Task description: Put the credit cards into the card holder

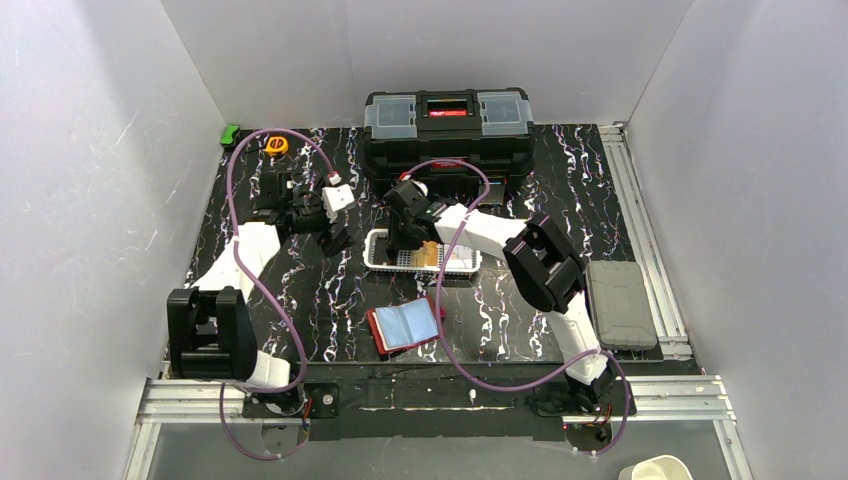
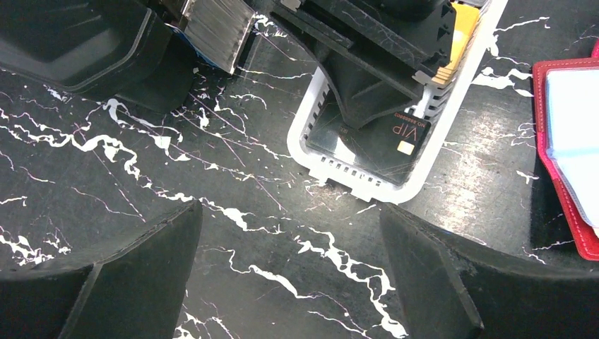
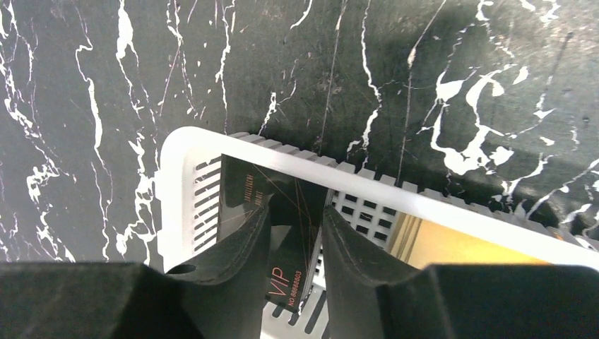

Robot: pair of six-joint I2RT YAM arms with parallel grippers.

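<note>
A white basket holds a black VIP card flat at one end. My right gripper reaches down into the basket over this card. Its fingers stand part open, one fingertip above the card's face and the other by its long edge; contact is hard to tell. Golden cards lie farther along, and a white card is at the right end. The card holder, red with clear pages, lies unfolded in front of the basket. My left gripper is open and empty above bare table, left of the basket.
A black toolbox stands behind the basket, close to the right gripper's body. A grey-green case lies at the right, and an orange tape at the back left. Bare table surrounds the holder.
</note>
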